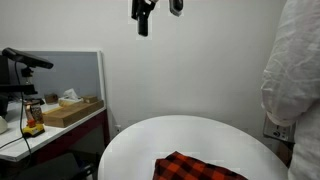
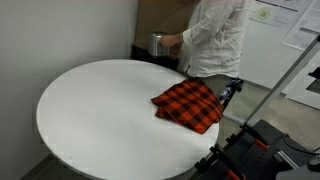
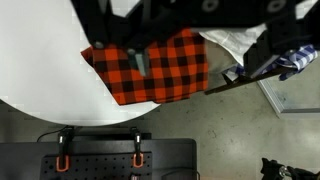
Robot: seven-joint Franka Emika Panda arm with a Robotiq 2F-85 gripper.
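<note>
A red-and-black checked cloth [image 1: 195,169] lies spread on the white round table [image 1: 150,135], cut off by the lower edge of exterior view 1. Exterior view 2 shows the whole cloth [image 2: 190,104] near the table's edge, slightly wrinkled. From above, the wrist view has the cloth [image 3: 160,82] below the arm, partly covered by dark gripper parts. High over the table, my gripper [image 1: 159,18] stands open, its fingers apart and nothing between them. It is well clear of the cloth.
A person in white [image 2: 218,40] stands at the table's far side, one hand near a grey metallic object [image 2: 155,43]. A side desk [image 1: 50,130] at left holds small items and a wooden box [image 1: 68,114]. Much of the tabletop is bare.
</note>
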